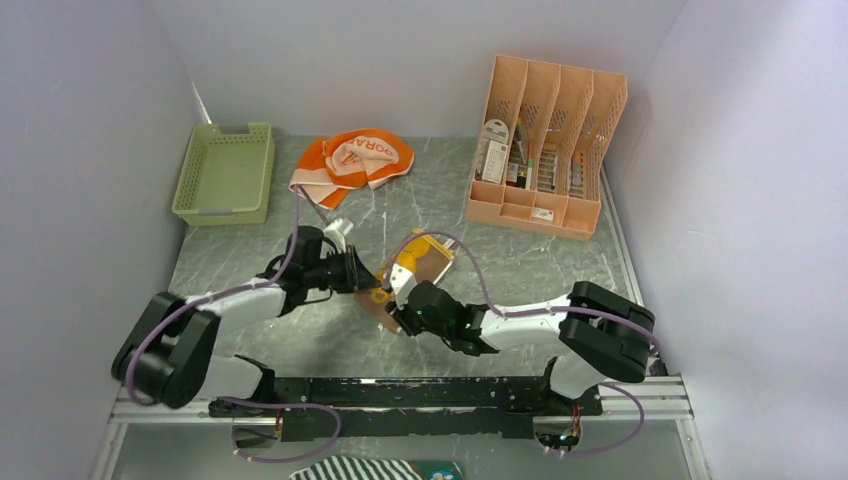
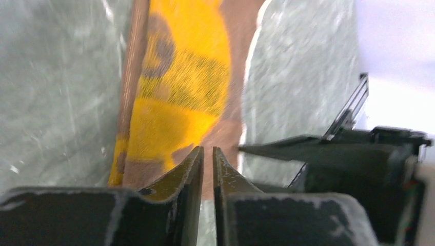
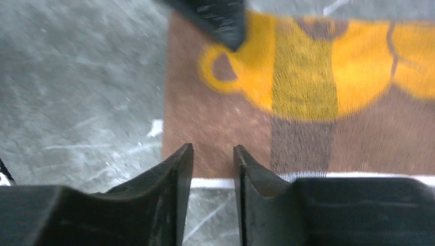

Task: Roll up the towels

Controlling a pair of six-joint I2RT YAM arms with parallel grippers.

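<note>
A brown towel with a yellow pattern (image 1: 427,260) lies flat on the grey table, partly hidden under both grippers in the top view. My left gripper is over it, fingertips close together over the yellow and brown cloth. My right gripper is over the towel's brown end near its white edge, fingertips a little apart, no cloth visibly held between them. An orange and white towel (image 1: 350,160) lies crumpled at the back of the table.
A green basket (image 1: 222,180) stands at the back left, a peach organizer with stationery (image 1: 540,210) at the back right. Grey walls border the table. The right side of the table in front of the organizer has free room.
</note>
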